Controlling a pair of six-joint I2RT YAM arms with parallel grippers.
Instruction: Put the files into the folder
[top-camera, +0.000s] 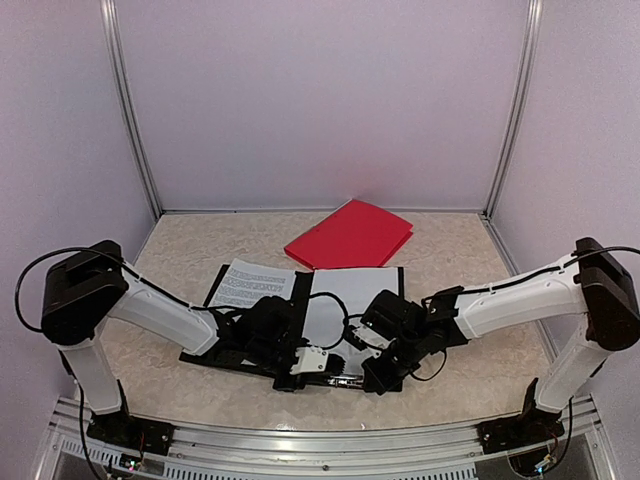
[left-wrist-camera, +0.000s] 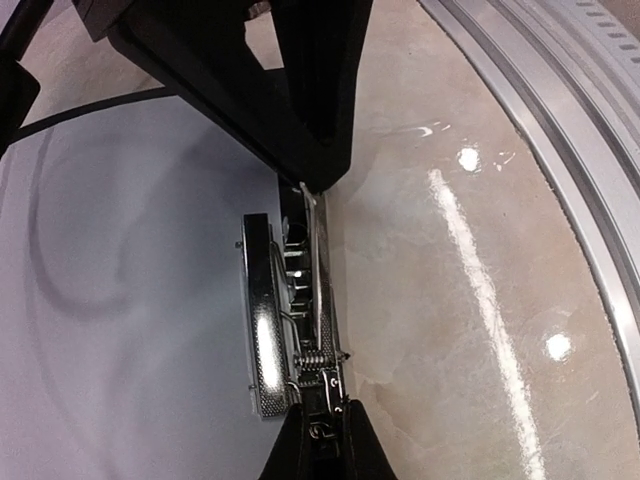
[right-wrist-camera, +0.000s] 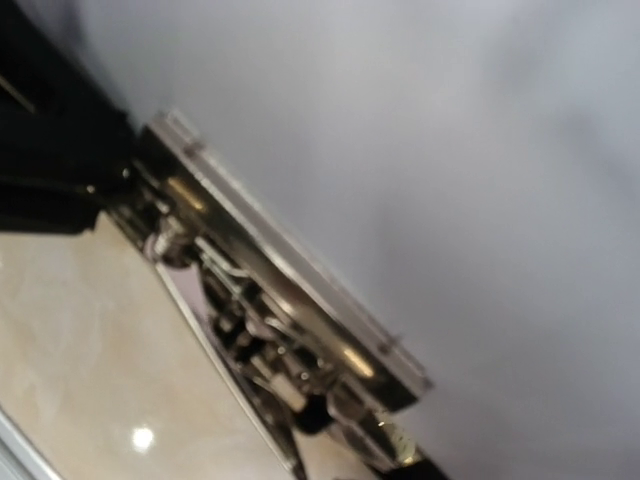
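An open black folder (top-camera: 300, 290) lies at the front centre, printed sheets (top-camera: 250, 284) on its left side, white pages (top-camera: 350, 290) on its right. Along its front edge runs a metal clip (left-wrist-camera: 266, 320). My left gripper is shut at the near end of the clip in the left wrist view; whether metal sits between its fingers is unclear. My right gripper (top-camera: 372, 378) is at the clip's other end, looking shut; in the right wrist view the clip (right-wrist-camera: 280, 280) is blurred and the fingertips are hard to make out.
A red folder (top-camera: 348, 235) lies flat behind the black one. The metal table rail (left-wrist-camera: 560, 160) runs close along the front. Bare table (top-camera: 170, 260) is free at both sides.
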